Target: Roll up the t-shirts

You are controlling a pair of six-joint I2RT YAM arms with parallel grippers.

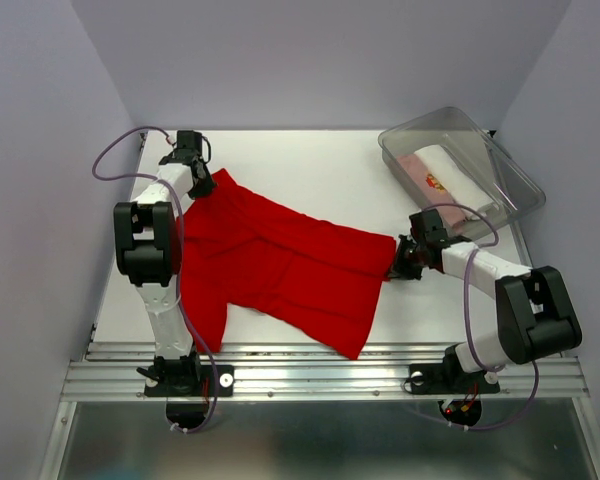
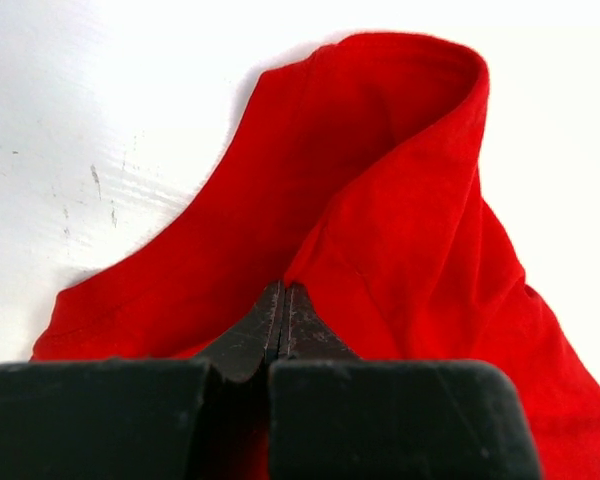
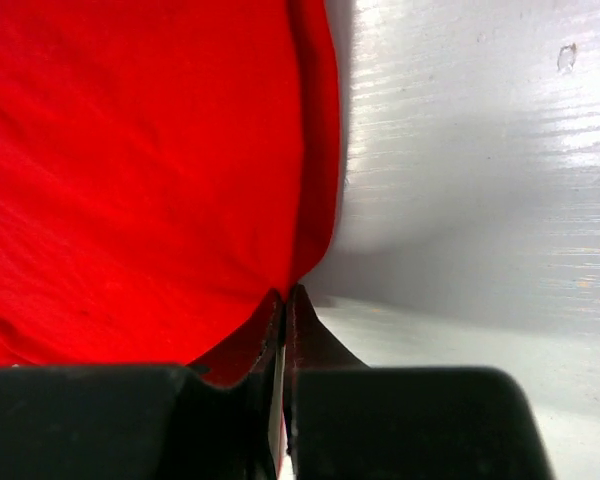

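A red t-shirt (image 1: pixel 290 260) lies slantwise across the white table, its upper edge folded over into a long flap. At the fold's left end, my left gripper is shut with its tips on the red cloth; a pinch of the fabric runs into the tips. My right gripper is shut at the fold's right corner, where the cloth edge gathers to a point at its tips. Below the flap, the body and a sleeve (image 1: pixel 205 315) spread toward the table's front edge.
A clear plastic bin (image 1: pixel 515 185) stands at the back right, holding a pink roll (image 1: pixel 427 185) and a white roll (image 1: pixel 450 175). It sits close behind the right arm. The table (image 1: pixel 320 170) is otherwise bare behind the shirt.
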